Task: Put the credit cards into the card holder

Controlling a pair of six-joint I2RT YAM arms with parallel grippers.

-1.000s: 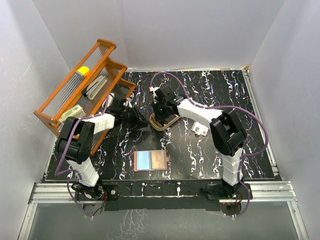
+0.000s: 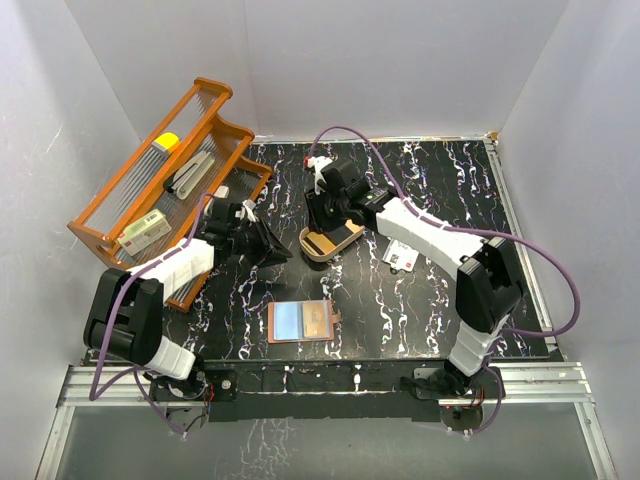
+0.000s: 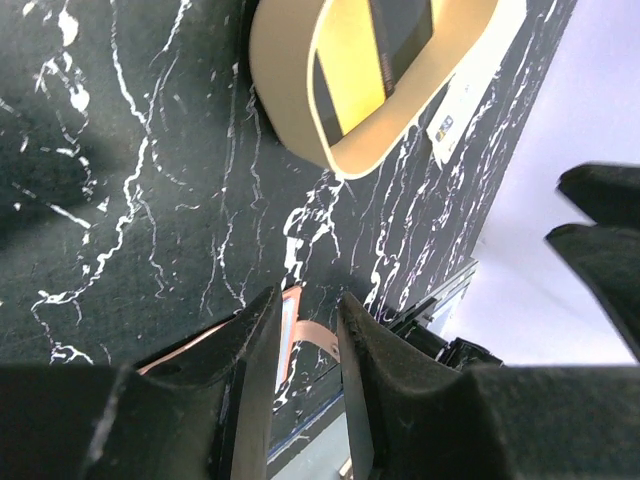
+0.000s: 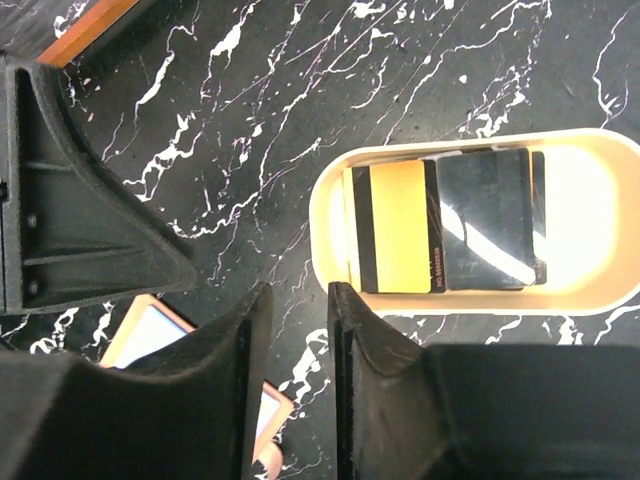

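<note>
In the oval cream tray [image 2: 350,240] lie a yellow card with black stripes [image 4: 400,225] and a glossy dark card [image 4: 487,215], overlapping. The card holder [image 2: 303,321] lies spread flat near the front edge, a light blue side [image 2: 287,321] at left and a tan side [image 2: 316,320] at right. Above the tray's left part hangs my right gripper [image 2: 318,222], its fingers [image 4: 258,320] apart and empty in the right wrist view. Left of the tray, over bare table, my left gripper is open with nothing between its fingers.
A wooden rack [image 2: 190,165] holding a yellow item, a stapler and a box stands at the back left. A white card lies right of the tray. Both grippers are close together. Table right of the holder is clear.
My left gripper has drawn back slightly left and toward the front. The right arm's elbow has swung outward to the right, its gripper staying over the tray. Tray and holder have not moved.
</note>
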